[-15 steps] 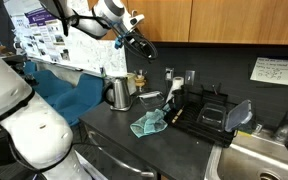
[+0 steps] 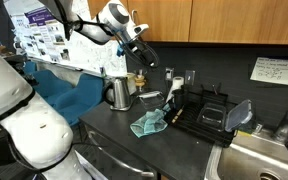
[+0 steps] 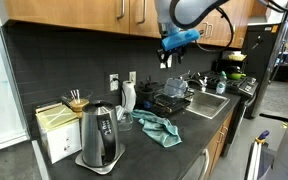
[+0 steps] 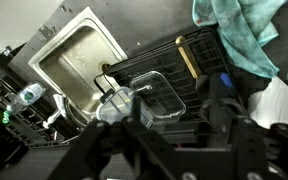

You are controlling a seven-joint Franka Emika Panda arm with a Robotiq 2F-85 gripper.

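My gripper [image 2: 147, 58] hangs high above the counter, close below the wooden upper cabinets. In the wrist view its dark fingers [image 4: 135, 112] stand apart at the bottom, and nothing shows held between them. Beneath it in that view lies a black dish rack [image 4: 142, 66] with a clear container [image 4: 160, 96] in it. A crumpled teal towel [image 2: 148, 123] rests on the dark counter in front of the rack, well clear of the gripper.
An electric kettle [image 3: 100, 132] stands toward the counter's other end, near a white box [image 3: 59, 134]. The steel sink [image 4: 76, 62] adjoins the rack. The upper cabinets [image 2: 229, 20] are close to the arm. Bare counter [image 2: 176, 155] shows in front of the towel.
The arm's wrist has tilted and shifted a little to the right in exterior view 1, and the fingertips hang slightly lower. The towel, rack and kettle have not moved.
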